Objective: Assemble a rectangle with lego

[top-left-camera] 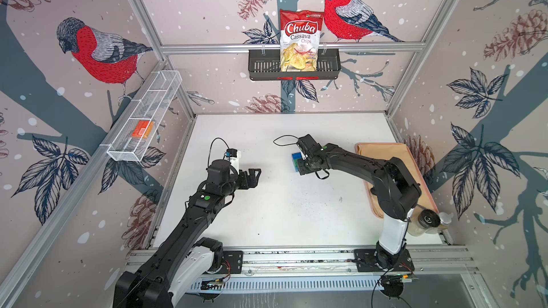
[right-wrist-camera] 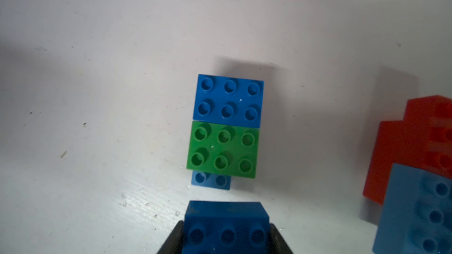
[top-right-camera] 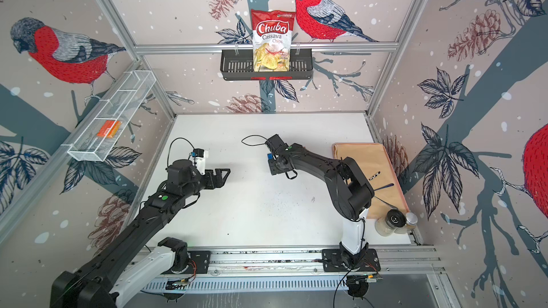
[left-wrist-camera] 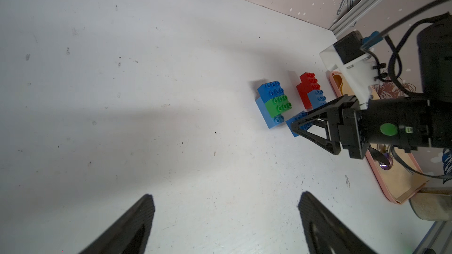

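In the right wrist view, my right gripper holds a blue brick (right-wrist-camera: pixel 226 211) between its fingers, just below a stack of blue (right-wrist-camera: pixel 226 98), green (right-wrist-camera: pixel 221 150) and lighter blue (right-wrist-camera: pixel 209 181) bricks on the table. To the stack's right lie red bricks (right-wrist-camera: pixel 390 145) with a light blue brick (right-wrist-camera: pixel 405 207) in front. In the left wrist view, the held brick is low, near the stack's near end. My left gripper stands open over bare table on the left, holding nothing.
A tray (top-left-camera: pixel 399 154) with utensils lies at the right, jars (top-right-camera: pixel 385 225) near its front corner. The table (top-left-camera: pixel 239 131) is largely clear at the left and back. A wire basket (top-left-camera: pixel 142 119) hangs on the left wall, a dark shelf with chips (top-left-camera: pixel 299 40) at the back.
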